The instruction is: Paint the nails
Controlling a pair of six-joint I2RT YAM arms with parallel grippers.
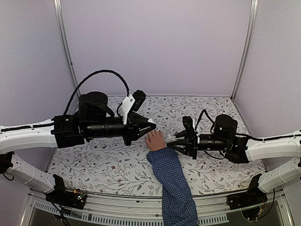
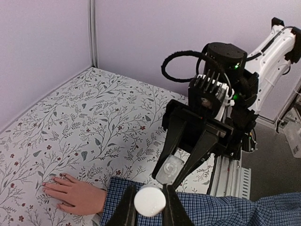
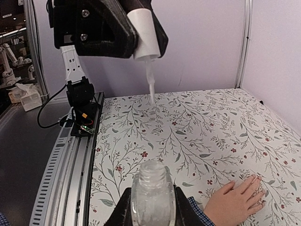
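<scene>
A hand (image 1: 154,140) lies palm down on the patterned table, fingers spread, with a blue checked sleeve (image 1: 171,176) behind it. My left gripper (image 1: 149,124) is shut on a white cap; in the right wrist view the cap (image 3: 144,33) points down with a wet white brush (image 3: 150,80) below it. It hangs above and just left of the hand. My right gripper (image 1: 172,139) is shut on a clear open bottle (image 3: 153,195), its threaded neck uppermost, held right of the hand near the wrist. Cap and bottle are apart.
The patterned table (image 1: 108,165) is bare around the hand. Pale walls (image 1: 155,47) enclose the back and sides. A metal rail (image 1: 117,205) runs along the front edge. The two grippers stand close to each other over the hand.
</scene>
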